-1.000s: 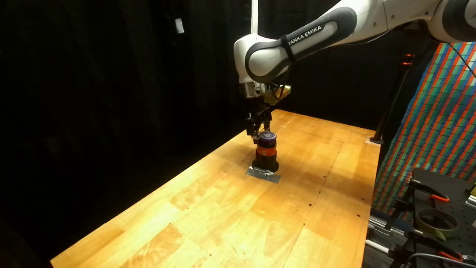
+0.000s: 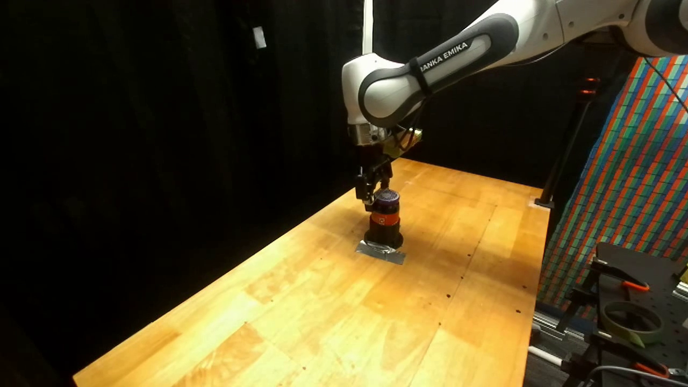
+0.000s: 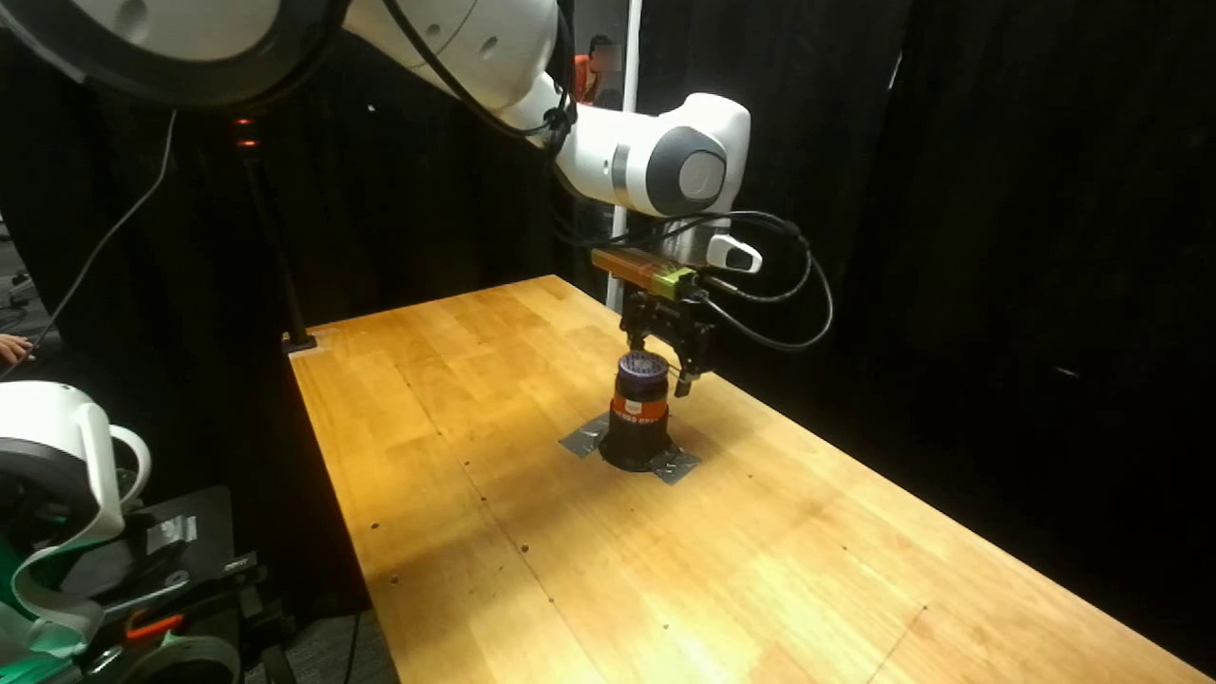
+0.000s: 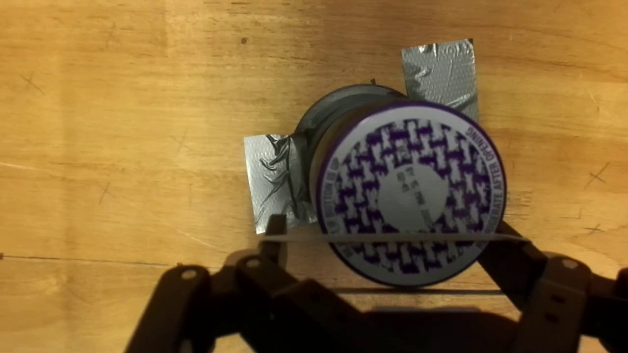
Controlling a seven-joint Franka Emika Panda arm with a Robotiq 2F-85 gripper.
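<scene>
A dark jar (image 2: 385, 219) with an orange label and a purple-rimmed lid (image 4: 412, 194) stands upright in a black round holder (image 3: 622, 449), which is held to the table by grey tape (image 4: 276, 182). Straddling the lid's near part in the wrist view, my gripper is open, one finger on each side. A thin pale band (image 4: 388, 238) stretches between the fingers and crosses over the lid. From the second exterior view, the gripper (image 3: 660, 365) is at about lid height, behind the jar; whether it touches the lid, I cannot tell.
The wooden table (image 2: 322, 322) is otherwise clear around the jar. A black pole (image 2: 567, 142) rises at the table's far corner. Beside the table, a black side cart (image 2: 645, 271) carries clamps and a tape roll (image 2: 630, 320).
The arm and gripper have come down slightly and shifted a little to the right in the first exterior view. The jar and its holder have not moved.
</scene>
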